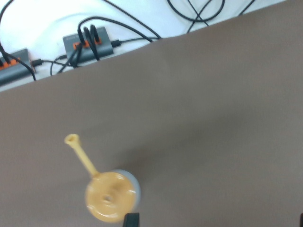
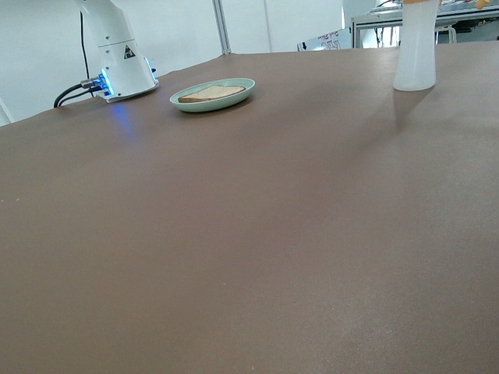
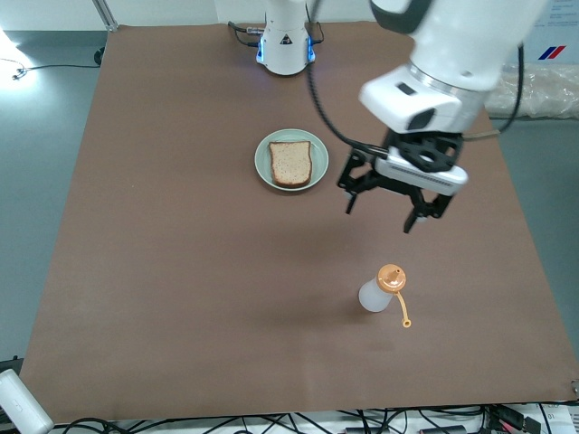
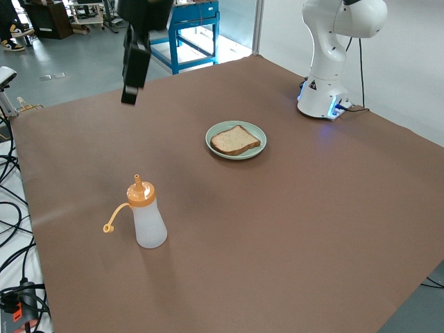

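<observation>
A squeeze bottle [image 3: 376,295] with an orange cap and tethered tip cover stands upright near the front right in the left camera view; the right view shows the bottle [image 4: 148,226] too, and the wrist view its cap [image 1: 108,197] from above. A slice of bread [image 3: 290,163] lies on a pale green plate [image 3: 264,156]. My gripper [image 3: 378,219] hangs in the air above and behind the bottle, its two fingers apart, with nothing seen between them.
The brown table [image 3: 199,271] is otherwise clear. A white robot base [image 4: 318,97] stands at the back. Cables and black boxes [image 1: 87,47] lie beyond the front edge.
</observation>
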